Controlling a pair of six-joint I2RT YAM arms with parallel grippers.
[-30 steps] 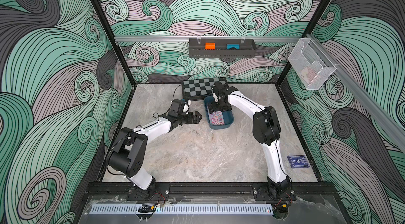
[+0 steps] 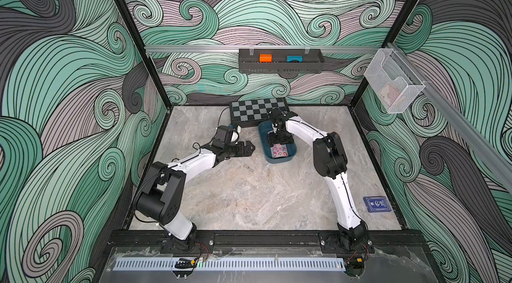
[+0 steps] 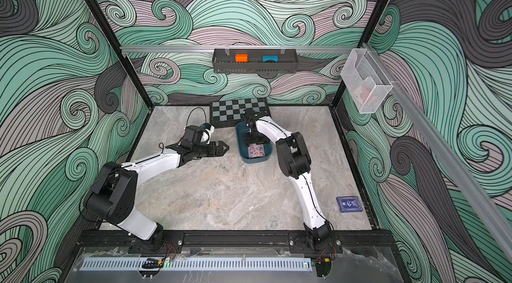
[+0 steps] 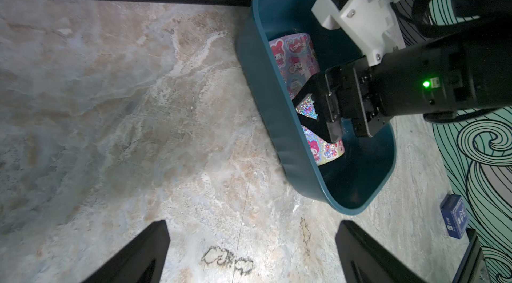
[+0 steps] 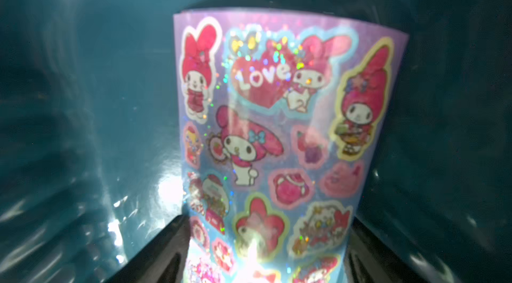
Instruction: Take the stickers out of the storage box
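A dark teal storage box holds pink sticker sheets printed with rabbit characters, one reading "Love" in the right wrist view. My right gripper is open, down inside the box over the stickers, its fingertips close to the top sheet; whether they touch it I cannot tell. My left gripper stands open with nothing between its fingers, just left of the box, above bare table.
A checkerboard lies along the back behind the box. A blue card box is at the front right. A shelf and wire basket hang on rails. The front middle table is clear.
My right arm has shifted slightly within the box, and the stickers appear to sit a little further right than about a second ago. My left arm has not moved.
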